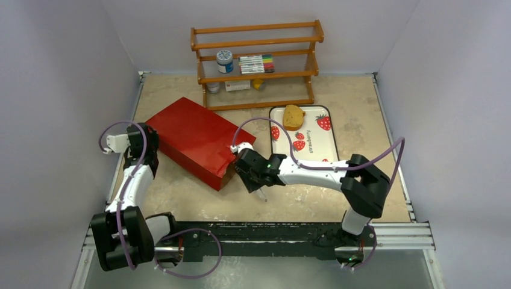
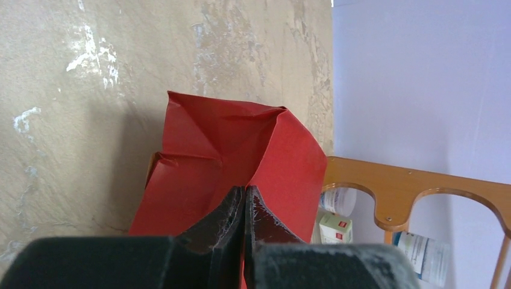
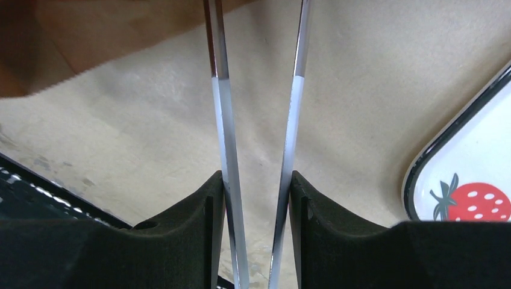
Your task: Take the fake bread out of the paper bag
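Observation:
A red paper bag lies slantwise at the table's left half; what is inside is hidden. At its left end my left gripper is shut on a fold of it. Metal tongs stand between the fingers of my right gripper, which touch both tong arms; their tail pokes out in the top view. The tong arms are spread, with nothing between them where they show; their tips are out of sight. My right gripper is beside the bag's right end. One fake bread slice rests on the strawberry tray.
A wooden rack with a jar and colored markers stands against the back wall. The tabletop right of the tray is clear. My right arm crosses over the tray's front edge.

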